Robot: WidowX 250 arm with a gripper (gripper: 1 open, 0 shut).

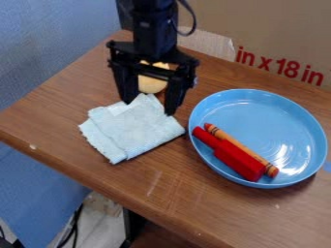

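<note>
My black gripper (149,85) hangs over the wooden table, just above and behind a folded pale blue cloth (123,134). Its two fingers stand apart, with no object visible held between them. Behind the gripper a yellow object (151,84) is partly hidden by it. At the right, a blue plate (278,128) holds a red item (226,155) and an orange crayon-like stick (241,144).
A cardboard box (272,44) with red printing stands at the back right. The table's left edge borders blue fabric (52,87). Bare wood (168,194) is clear at the front.
</note>
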